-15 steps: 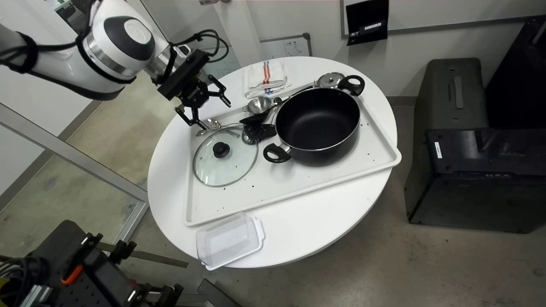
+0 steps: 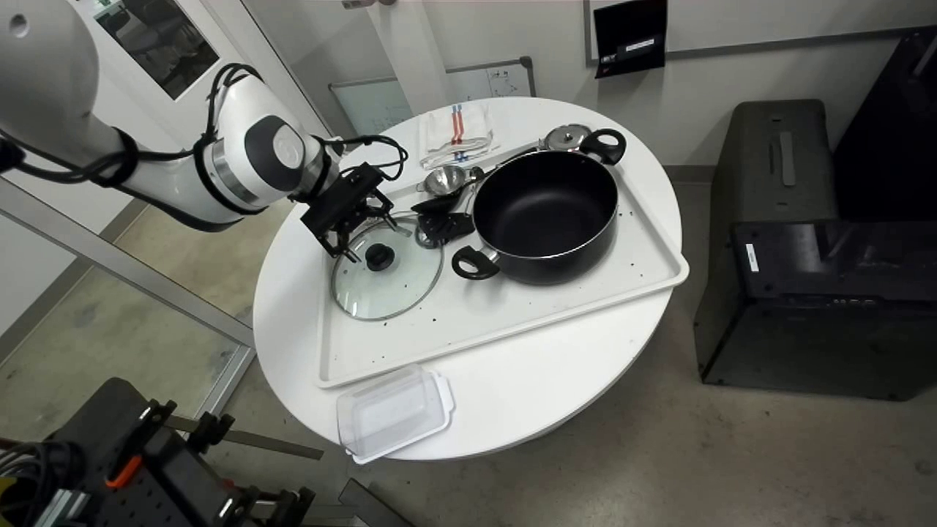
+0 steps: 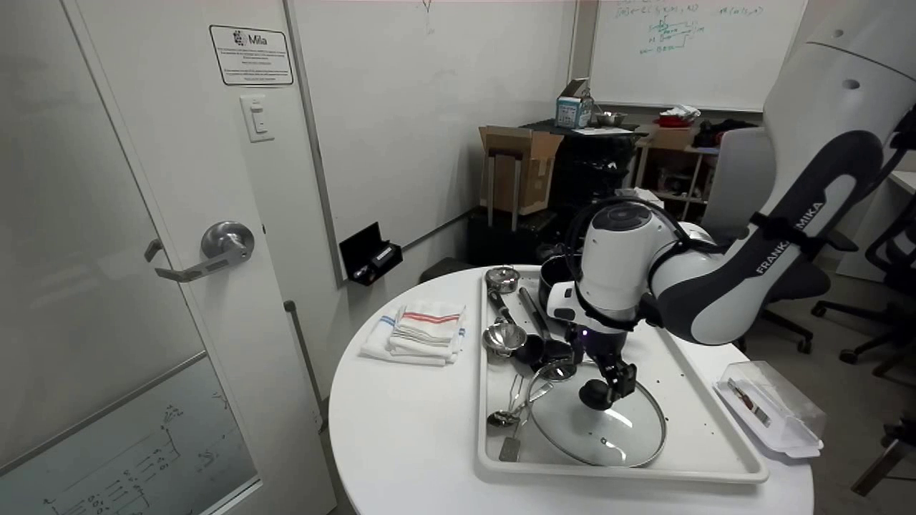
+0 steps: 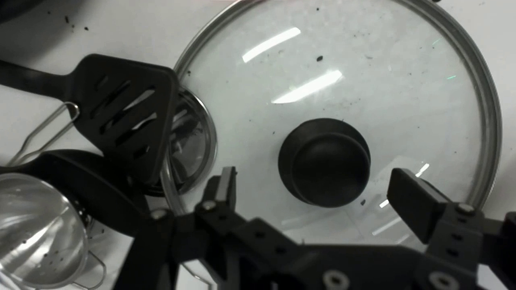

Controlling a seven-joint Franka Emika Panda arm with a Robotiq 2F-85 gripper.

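Note:
A glass lid (image 2: 386,294) with a steel rim and a round black knob (image 4: 329,166) lies flat at the left end of the white tray (image 2: 474,338). Just above the lid, my gripper (image 2: 373,236) is open. In the wrist view the knob appears ahead of the gap between the fingers, not gripped, with room on both sides. A black two-handled pot (image 2: 544,211), uncovered and empty, stands on the tray to the right of the lid in exterior view 1.
Utensils crowd the lid's side: a slotted black spatula (image 4: 125,106), a steel strainer (image 4: 36,227) and several spoons. A folded towel (image 3: 421,330) lies off the tray. A clear plastic box (image 2: 395,413) sits at the table edge. The tray's front strip is bare.
My gripper has come down and to the right in exterior view 1, from over the tray's back left corner to the lid. Lid and pot have stayed put.

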